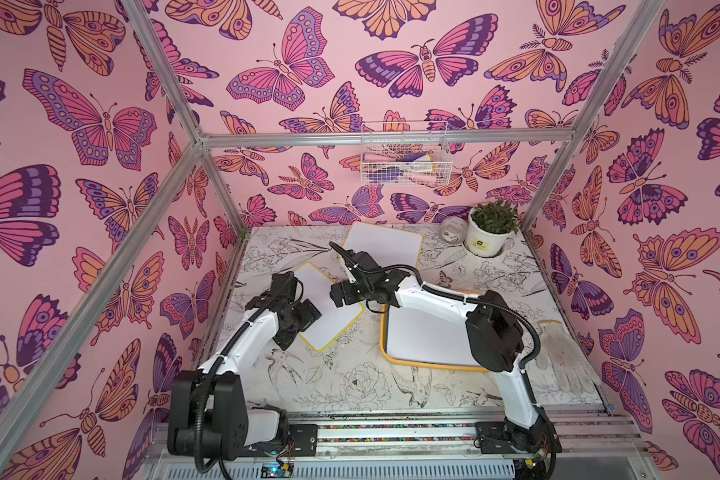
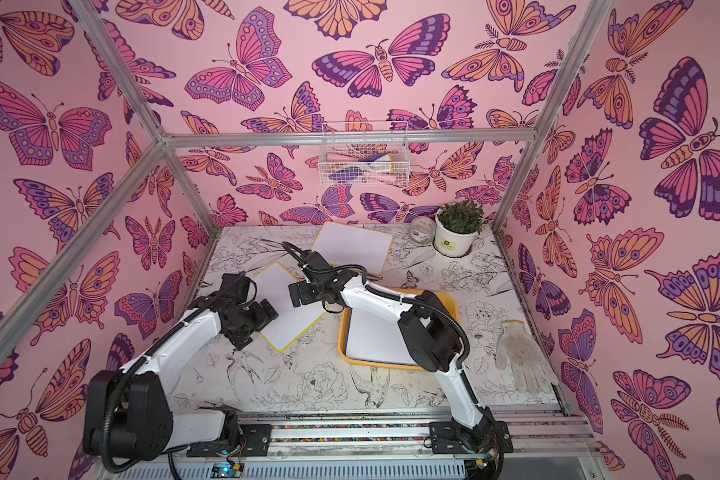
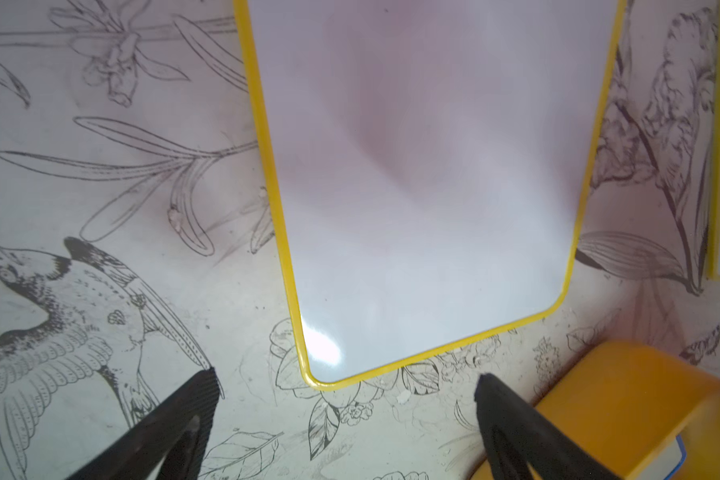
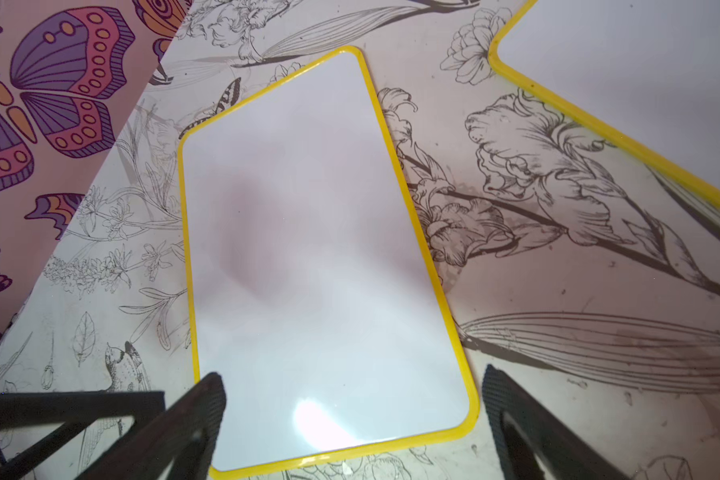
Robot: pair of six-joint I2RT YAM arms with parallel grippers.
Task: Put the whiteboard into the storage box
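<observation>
A white whiteboard (image 1: 328,316) with a yellow rim lies flat on the left-middle of the table. My left gripper (image 1: 302,326) is over its left front side, open and empty; in the left wrist view the whiteboard (image 3: 424,200) lies ahead of the spread fingers. From the right, my right gripper (image 1: 343,293) reaches above the same board, also open with nothing between its fingers. The right wrist view has the whole whiteboard (image 4: 312,256) in front of the fingers. The orange storage box (image 1: 383,340) stands right of centre and holds another whiteboard (image 1: 424,336). My right arm covers part of the box.
One more whiteboard (image 1: 388,240) lies at the back centre. A potted plant (image 1: 488,240) and a glass jar (image 1: 453,230) stand at the back right. A glove (image 2: 521,356) lies on the right. The table's front left is free.
</observation>
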